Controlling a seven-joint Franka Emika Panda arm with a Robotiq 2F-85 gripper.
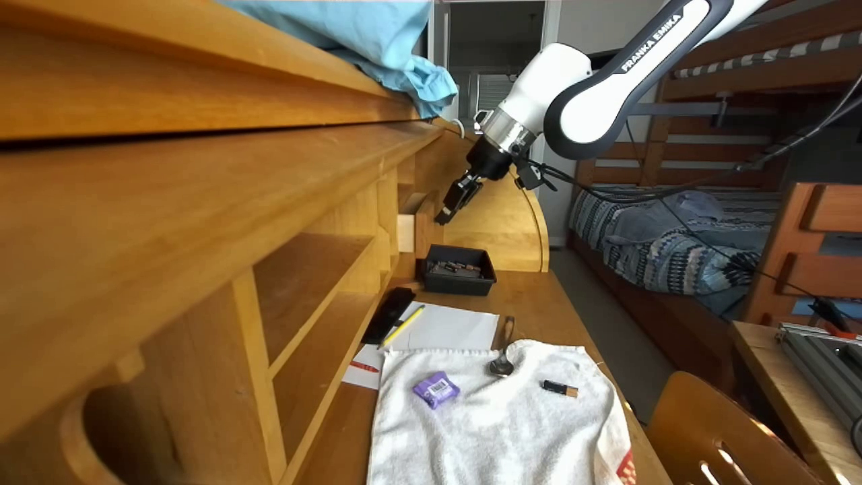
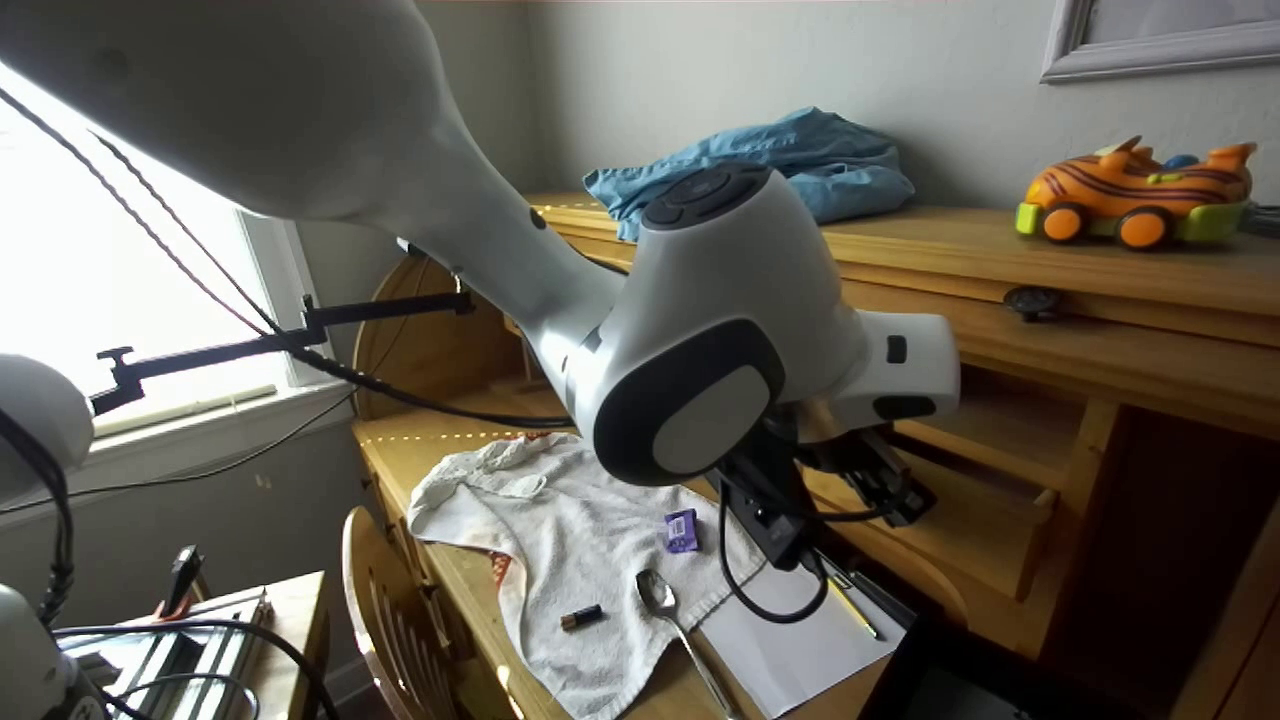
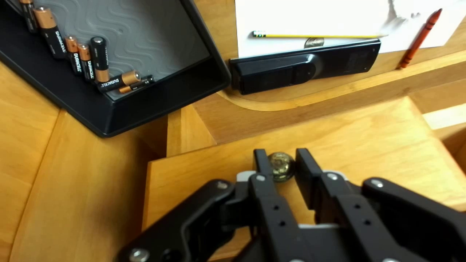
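Note:
A small wooden drawer fills the lower middle of the wrist view, its front facing me. The round brass knob on that front sits between the fingers of my gripper, which is shut on it. In exterior view 1 the drawer stands pulled out from the desk hutch, with my gripper at its front. Much of the gripper is dark there, so its contact is clearest from the wrist.
A black tray holding several batteries stands below the drawer. On the desk are a white towel, a purple packet, a spoon, a loose battery, a yellow pencil, a red crayon and a black case.

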